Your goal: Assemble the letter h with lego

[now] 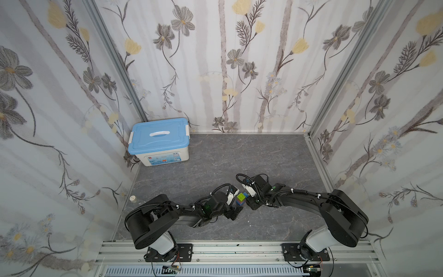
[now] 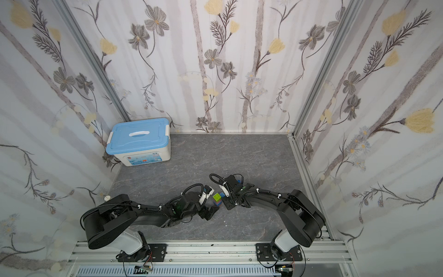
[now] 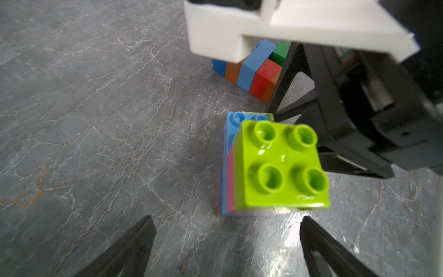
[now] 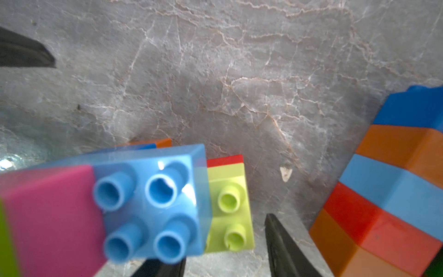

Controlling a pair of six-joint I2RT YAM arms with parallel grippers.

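Note:
A small stack of bricks stands on the floor between both grippers, with a lime-green brick (image 3: 281,164) on top, pink below it and a light blue brick (image 4: 152,221) with a pale yellow-green brick (image 4: 228,207) beside it. My left gripper is open just short of the stack, nothing between its fingers. My right gripper (image 1: 251,198) is at the stack's right side; in its wrist view its fingers are partly hidden, so how far apart they stand is unclear.
A second group of coloured bricks (image 4: 387,203) lies behind the right gripper. A lidded storage box (image 1: 159,138) stands at the back left. The middle and back right of the grey floor (image 1: 258,157) are clear.

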